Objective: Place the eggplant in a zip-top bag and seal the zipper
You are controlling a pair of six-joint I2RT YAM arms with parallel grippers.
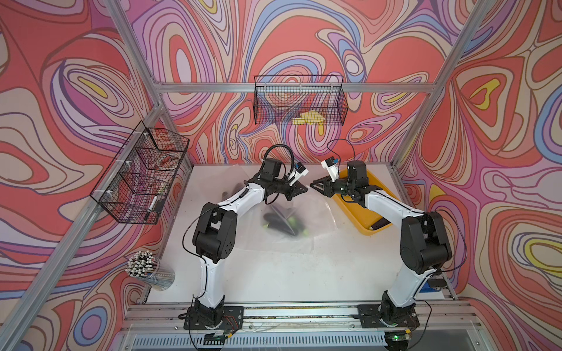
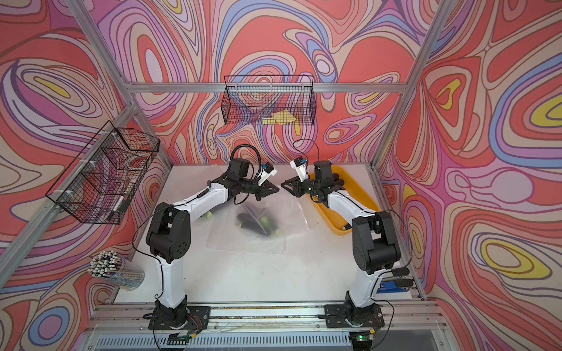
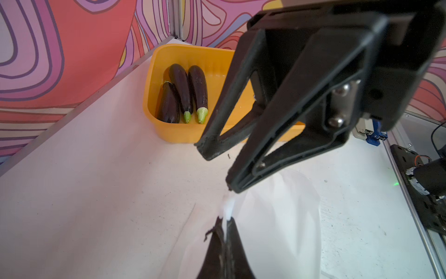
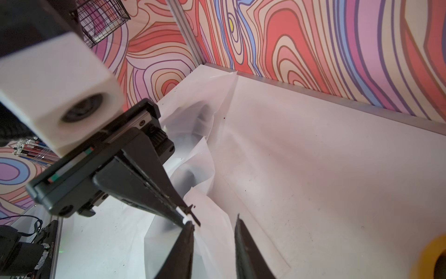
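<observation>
A translucent bag (image 1: 316,228) lies in the middle of the table, with several eggplants (image 1: 278,224) showing blurred through the plastic. Its top edge is raised, pinched between the fingertips of my left gripper, which is shut on it above the eggplant. My right gripper stands part open just to the right of that pinched edge, facing my left gripper. In the right wrist view the white film (image 4: 209,218) shows behind and between its fingers; whether it touches them I cannot tell.
An orange tub (image 3: 169,130) at the right holds several eggplants (image 3: 197,88). More bags (image 4: 218,88) lie at the back left. A cup of pens (image 1: 152,272) stands at the front left; wire baskets (image 1: 140,175) hang on the walls. The table's front is otherwise clear.
</observation>
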